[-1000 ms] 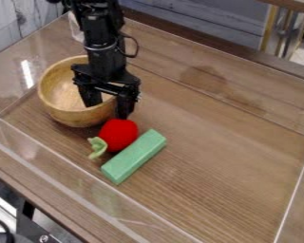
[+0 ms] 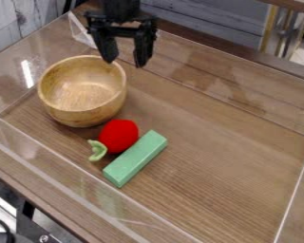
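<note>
My gripper (image 2: 122, 53) is at the top, open, above and behind a tan bowl (image 2: 79, 114). A red round vegetable (image 2: 119, 135) with a pale green tip lies just in front of the bowl's right side. A green block (image 2: 134, 158) lies to the right of and in front of the red vegetable.
The wooden table (image 2: 224, 114) is clear across the middle and right. A raised wooden edge (image 2: 275, 9) runs along the back right, and a white wall or frame stands at the top left.
My gripper has moved up and back, away from the bowl and red vegetable. The objects on the table look about the same.
</note>
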